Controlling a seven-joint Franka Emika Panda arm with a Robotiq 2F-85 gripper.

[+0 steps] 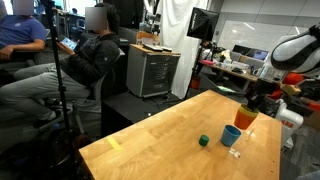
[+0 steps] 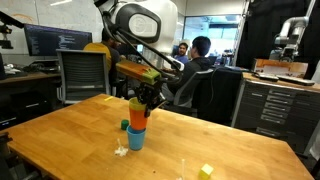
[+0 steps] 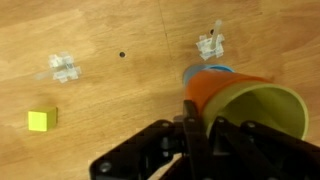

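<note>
My gripper is shut on the wall of an orange cup [image 3: 208, 88] with a yellow inside. In exterior view 2 the orange cup [image 2: 139, 116] appears right above a blue cup [image 2: 137, 141] standing on the table. From exterior view 1, the orange cup [image 1: 243, 119] shows up and to the right of the blue cup [image 1: 230, 136]. Most of the blue cup [image 3: 193, 71] is covered by the orange one in the wrist view. Whether the two cups touch, I cannot tell.
A small green object [image 1: 204, 140] stands close to the blue cup. A yellow block [image 3: 42, 120] lies on the wooden table, apart from the cups. Pale tape pieces [image 3: 65, 68] mark the tabletop. Much of the table [image 1: 155, 143] is bare.
</note>
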